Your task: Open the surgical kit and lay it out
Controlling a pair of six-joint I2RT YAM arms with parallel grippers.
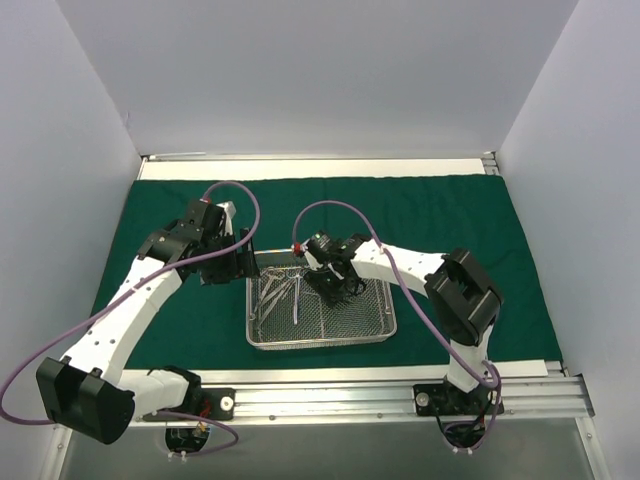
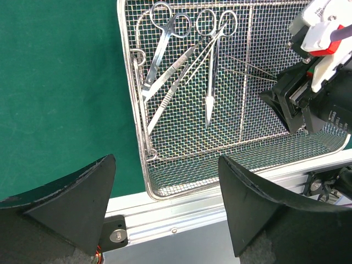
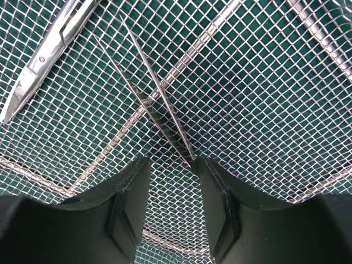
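Inside the wire mesh tray (image 1: 320,346) lie several metal instruments. Slim tweezers (image 3: 172,114) rest on the mesh in the right wrist view, their joined end close to one finger (image 3: 217,187) of my right gripper. That gripper is part open, low over the tray, with the tweezers' end between its fingertips; I cannot tell whether it touches. In the left wrist view, my left gripper is open and empty above the tray's left side. There, ring-handled instruments (image 2: 159,49) and thin handled tools (image 2: 166,104) lie crossed in the tray's left part.
A green cloth (image 1: 450,215) covers the table, free to the left, right and behind the tray. Metal rails (image 1: 330,402) run along the front edge. Grey walls (image 1: 320,80) surround the area. The right arm stands over the tray's right half.
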